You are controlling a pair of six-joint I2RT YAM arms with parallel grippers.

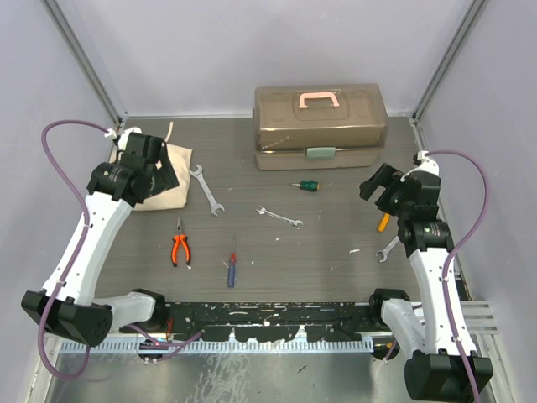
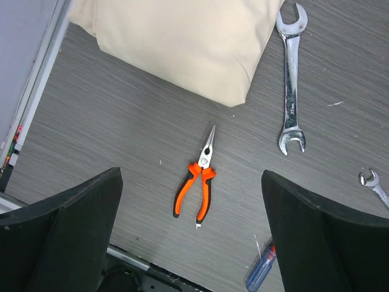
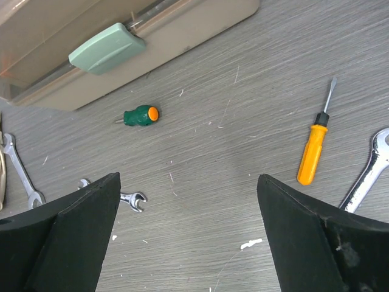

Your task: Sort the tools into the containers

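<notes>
Above the cream cloth bag (image 1: 172,189) my left gripper (image 1: 168,172) hangs open and empty; in its wrist view the orange pliers (image 2: 203,173) lie on the table between the fingertips. My right gripper (image 1: 373,195) is open too, over the right side with bare table between its fingers. A brown toolbox (image 1: 281,126) with its lid down stands at the back. Loose on the table lie a large wrench (image 1: 204,189), a small wrench (image 1: 279,217), a green stubby screwdriver (image 1: 310,185), a blue screwdriver (image 1: 232,273), a yellow screwdriver (image 3: 312,152) and another wrench (image 3: 368,173).
Metal rails (image 1: 92,71) and pale walls bound the table at both sides. A dark frame strip (image 1: 260,315) runs along the front edge. Much of the middle of the table (image 1: 336,252) is clear.
</notes>
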